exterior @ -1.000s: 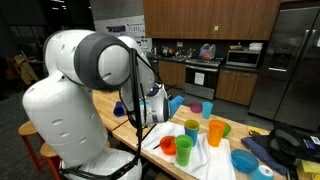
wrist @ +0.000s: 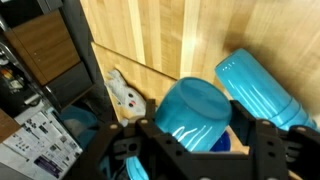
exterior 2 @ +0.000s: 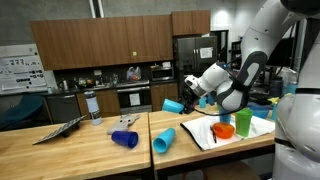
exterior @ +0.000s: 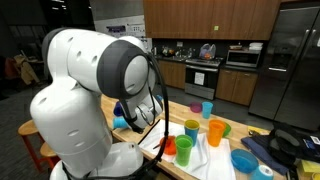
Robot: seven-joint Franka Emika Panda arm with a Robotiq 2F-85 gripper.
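Observation:
A light blue cup is pinched in my gripper, its round end facing the camera in the wrist view. In exterior view 2 the held cup hangs tilted above the table, with the gripper at its right end. Below it a second light blue cup lies on its side on the wood; the wrist view has this lying cup at the right. A dark blue cup lies to the left, and only part of it shows behind the held cup in the wrist view.
A white cloth bears a red bowl, a green cup and an orange cup. Blue bowls stand farther right. Bare wood spreads left of the dark blue cup.
In exterior view 1 the arm's elbow has swung right. A light blue cup shows near the gripper's left that was not visible there before.

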